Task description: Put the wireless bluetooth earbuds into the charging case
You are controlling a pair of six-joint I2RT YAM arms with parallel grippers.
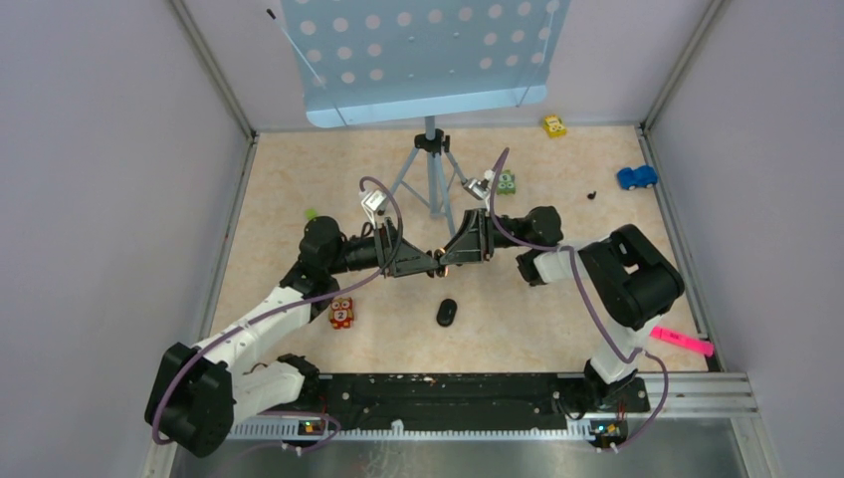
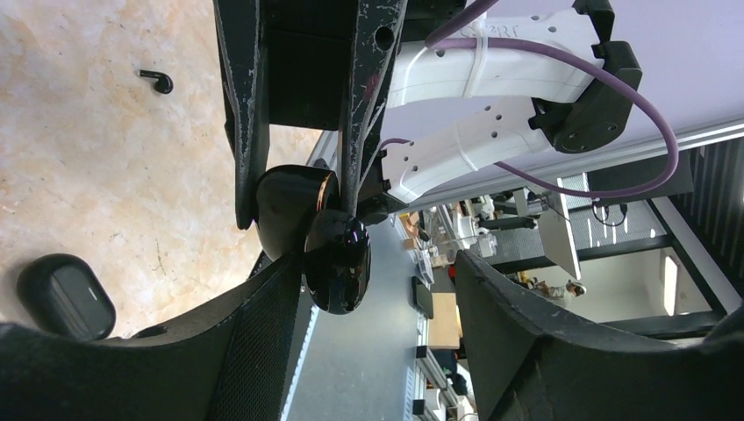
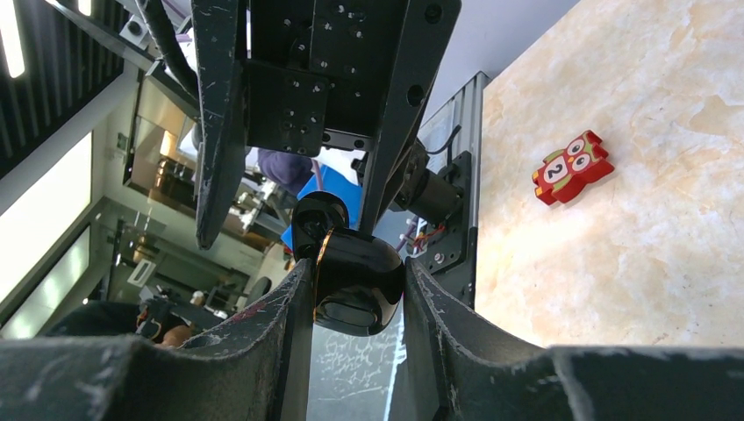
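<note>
A glossy black charging case [image 3: 358, 279] with a thin gold line, its two halves spread apart, is held up above the table. My right gripper is shut on it. Facing it, my left gripper stands part open, one finger close beside the case [image 2: 338, 263]; whether they touch I cannot tell. From above, both grippers meet near the table's middle. A loose black earbud [image 2: 160, 82] lies on the table, also a small dark earbud [image 1: 591, 195] shape at the right in the top view. The case's interior is hidden.
On the table below the grippers lies another black rounded object [image 1: 447, 312]. Around it are a red owl toy [image 1: 341, 314], a blue toy car [image 1: 637, 177], a yellow toy [image 1: 554, 125] and a pink bar [image 1: 682, 341]. A tripod [image 1: 433, 179] stands behind.
</note>
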